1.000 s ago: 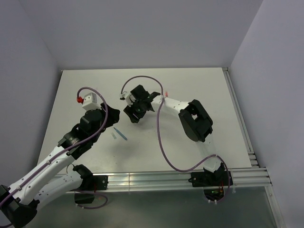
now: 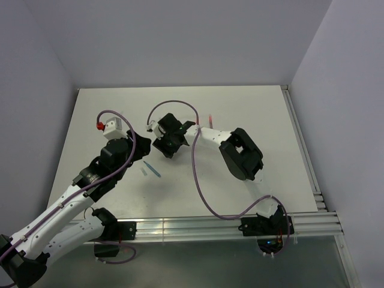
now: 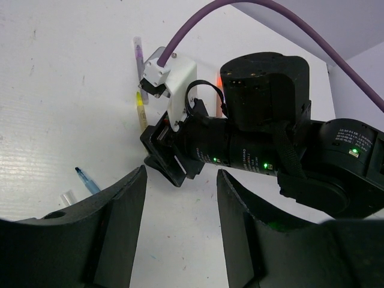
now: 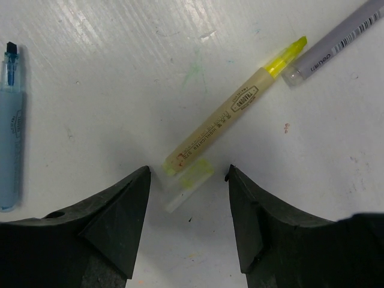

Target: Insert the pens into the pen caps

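Note:
In the right wrist view a yellow pen (image 4: 219, 120) lies with its uncapped tip up-right, its rear end beside a clear cap (image 4: 183, 195). My right gripper is open just over that end and the cap. A blue pen (image 4: 9, 144) with bare tip lies left; a grey-purple pen (image 4: 336, 45) lies upper right. My left gripper hangs open above the table, the right arm beyond it. In the left wrist view another clear cap (image 3: 68, 200) lies beside the blue pen.
A red pen (image 2: 210, 120) lies at the back, behind the right arm. The white table (image 2: 258, 108) is clear at the right and front.
The right arm has shifted a little left and toward the front. The left arm has not visibly moved.

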